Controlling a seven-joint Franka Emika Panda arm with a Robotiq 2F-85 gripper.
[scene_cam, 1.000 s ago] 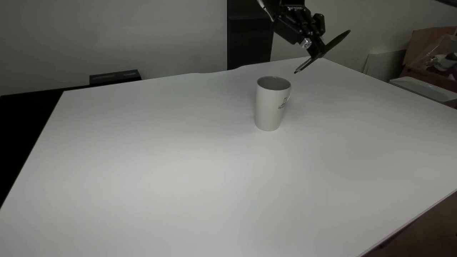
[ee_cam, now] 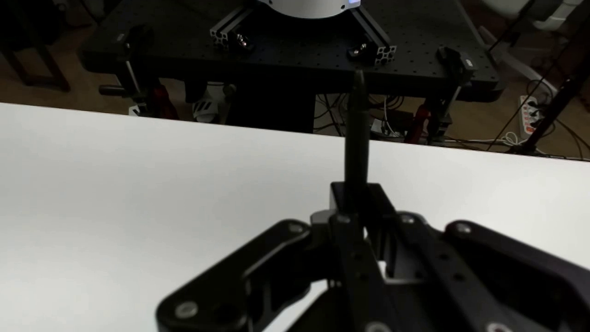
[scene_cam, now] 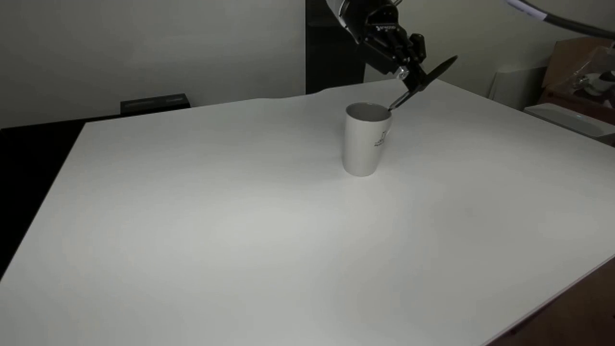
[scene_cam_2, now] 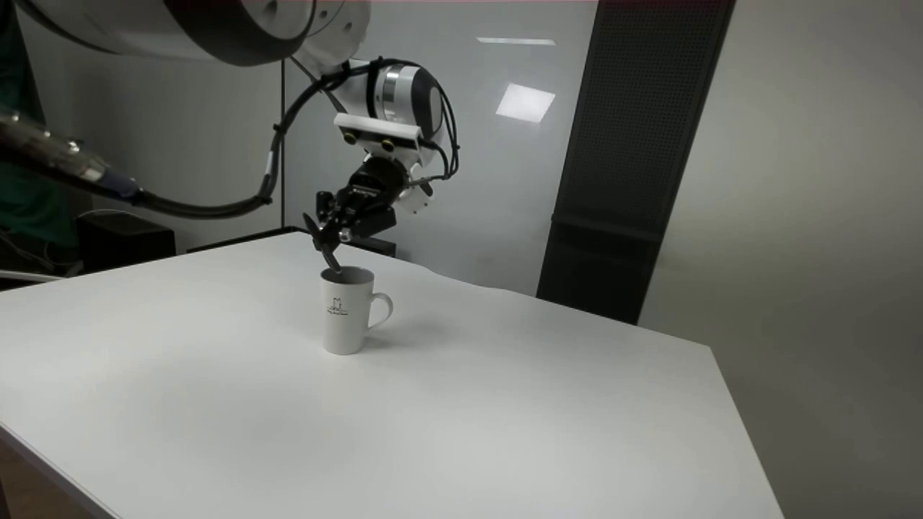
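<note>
A white mug with a small dark print stands upright on the white table. In exterior view 2 the mug shows its handle on the right. My gripper, above the mug's rim and off to one side, is shut on a dark, slender pen. The pen slants, its lower tip at the mug's rim; whether that tip is inside the opening or just over the edge I cannot tell. From the wrist, the pen sticks out past the closed fingers. The mug is out of the wrist view.
Most of the white table is bare, with free room all round the mug. A cable hangs in front of the arm in exterior view 2. Boxes sit beyond the table's right edge.
In exterior view 1 my gripper has come down and to the left with the pen, bringing the lower tip from clear of the mug to its rim. The mug has not moved.
</note>
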